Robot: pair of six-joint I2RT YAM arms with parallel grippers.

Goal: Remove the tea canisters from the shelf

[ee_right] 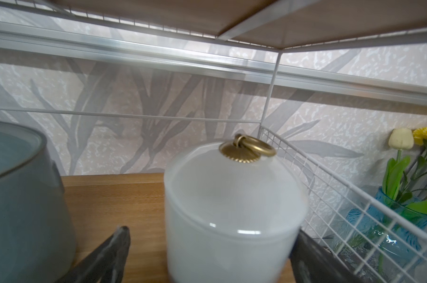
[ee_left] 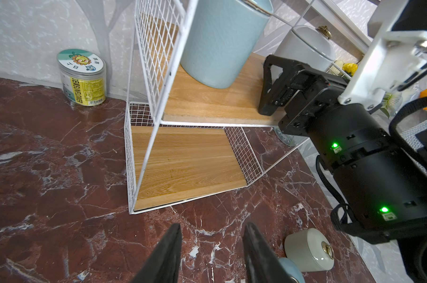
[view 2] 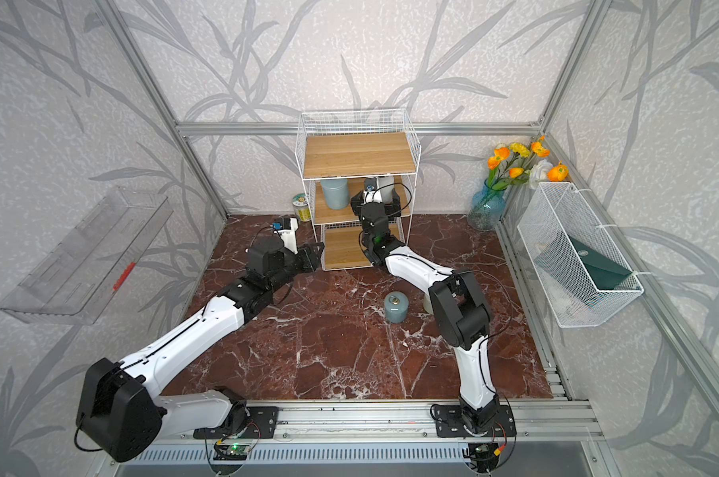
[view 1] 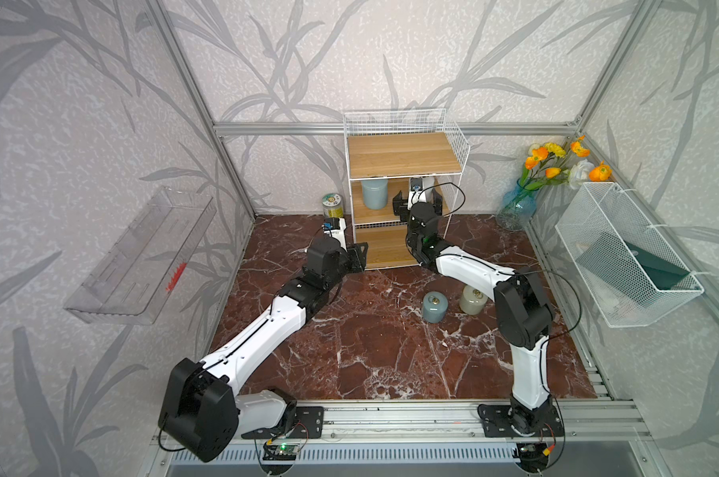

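Observation:
A white lidded canister (ee_right: 232, 212) with a brass ring stands on the right of the middle shelf (ee_left: 213, 110). My right gripper is open, one finger on each side of this canister; contact with it cannot be made out. To its left on the same board is a larger blue-grey canister (view 1: 374, 193). Two small canisters, one blue-grey (view 1: 435, 307) and one cream (ee_left: 309, 250), are on the table in front of the shelf. My left gripper hovers before the shelf's left front, fingers apart and empty.
A printed tin (ee_left: 82, 76) stands left of the shelf. The upper board (view 1: 403, 153) covers the middle level from above, and a wire side (ee_right: 326, 217) borders it on the right. A flower vase (view 1: 518, 208) is farther right. The table's front middle is clear.

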